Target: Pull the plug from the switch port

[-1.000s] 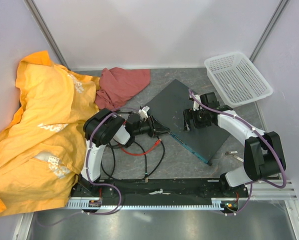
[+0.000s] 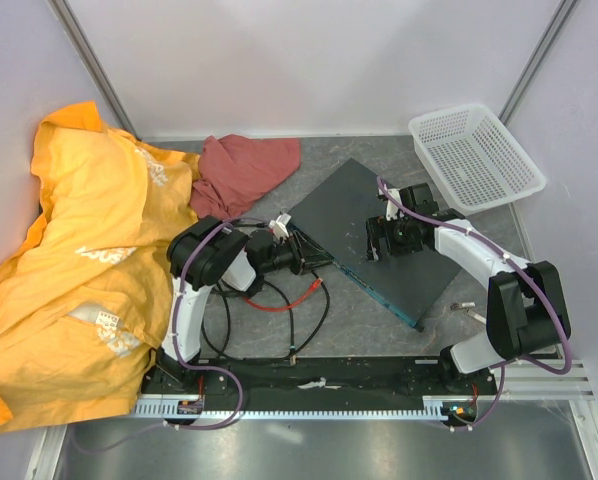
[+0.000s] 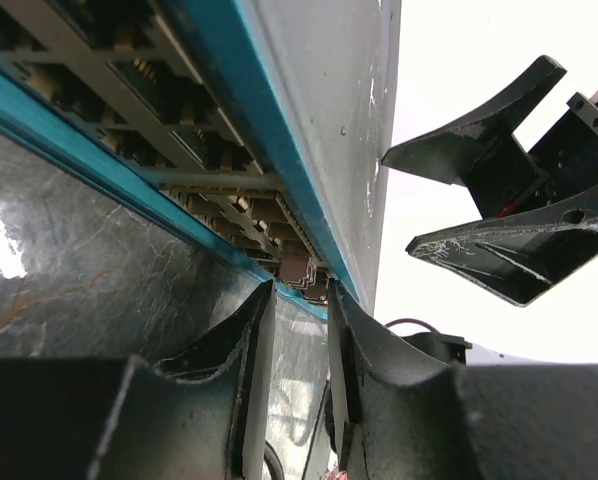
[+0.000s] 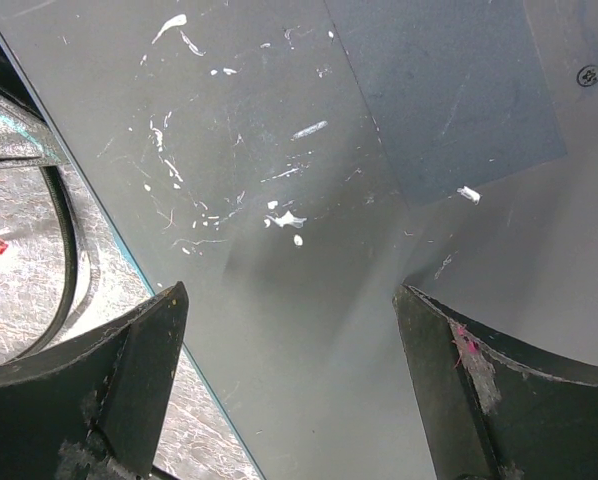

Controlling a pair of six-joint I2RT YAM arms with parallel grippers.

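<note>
The switch (image 2: 379, 235) is a dark flat box lying at an angle, its teal-edged port side facing the lower left. In the left wrist view, its row of ports (image 3: 159, 90) runs toward my left gripper. That gripper is partly open at the row's end, a visible gap between its fingers. Just beyond the tips, a small brownish piece (image 3: 297, 270) sits at a port; I cannot tell whether it is the plug. My right gripper stands open over the switch's scratched top, holding nothing.
Black cables (image 2: 291, 325) and a red one (image 2: 279, 306) loop on the grey floor below the left gripper. A white basket (image 2: 477, 158) stands at the back right. Red cloth (image 2: 247, 172) and a yellow cloth (image 2: 99, 240) cover the left side.
My left gripper has drawn back slightly to the left, away from the switch edge. The right arm, switch and cables look unmoved.
</note>
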